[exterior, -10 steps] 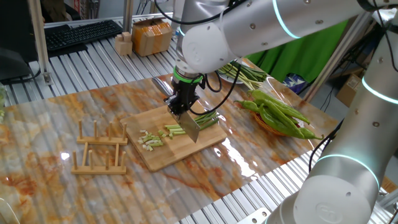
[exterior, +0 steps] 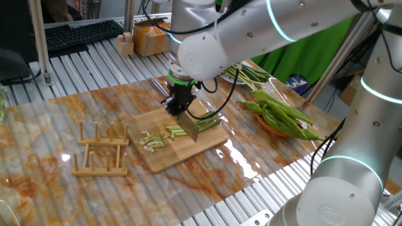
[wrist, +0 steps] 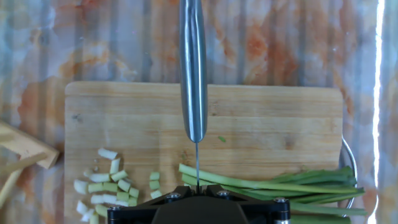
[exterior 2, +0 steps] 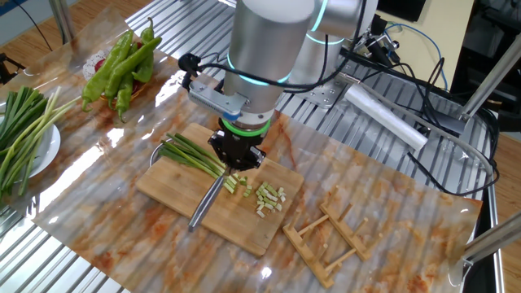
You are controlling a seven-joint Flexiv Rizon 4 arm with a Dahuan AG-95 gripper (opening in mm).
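Note:
My gripper (exterior: 178, 113) is shut on a knife, above the wooden cutting board (exterior: 160, 162). The broad blade (exterior: 189, 125) of the knife points down at the board in exterior view 1. Its metal handle (wrist: 193, 74) extends from the fingers across the board in the wrist view. Long green onion stalks (wrist: 292, 186) lie on one side of the blade. Short cut pieces (wrist: 112, 186) are scattered on the other side. The gripper body hides the blade's lower part in the wrist view, so contact with the stalks cannot be told there.
A wooden peg rack (exterior: 100, 171) stands beside the board. Green peppers (exterior: 279, 119) fill a basket on the opposite side, near a plate of more green onions (exterior 2: 28, 134). The marbled tabletop (exterior: 44, 194) is clear in front of the rack.
Over the last second my gripper and the knife have shifted slightly to the left in exterior view 1. The board and the onion pieces look unchanged.

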